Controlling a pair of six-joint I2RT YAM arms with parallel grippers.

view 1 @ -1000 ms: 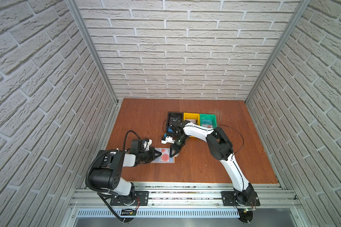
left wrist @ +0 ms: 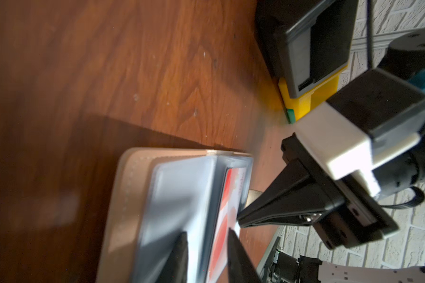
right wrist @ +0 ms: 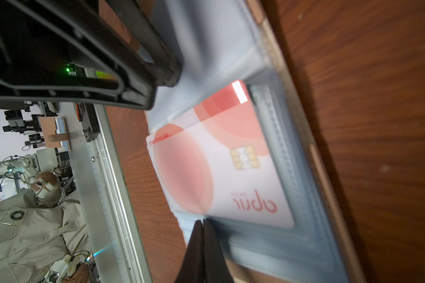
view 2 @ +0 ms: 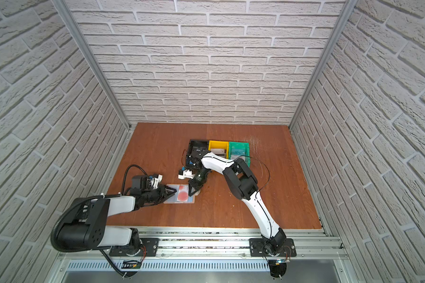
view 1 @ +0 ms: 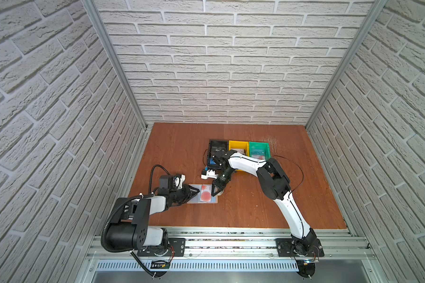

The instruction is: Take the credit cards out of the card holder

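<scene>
The tan card holder point(left wrist: 126, 198) lies open on the table, with clear plastic sleeves. A white card with red circles and a chip point(right wrist: 217, 165) sits in a sleeve, printed side up. My left gripper stands part open over the sleeves beside the card, nothing visibly held between its fingers. My right gripper is shut at the opposite end, its tips on the sleeve edge by the card.
Black point(view 1: 218, 143), yellow point(view 1: 238, 143) and green point(view 1: 264, 147) bins stand behind the holder, partly hidden by my right arm. The table to the right and back left is clear.
My left arm has shifted slightly back to the left from a second ago. The right arm and the holder show no visible change.
</scene>
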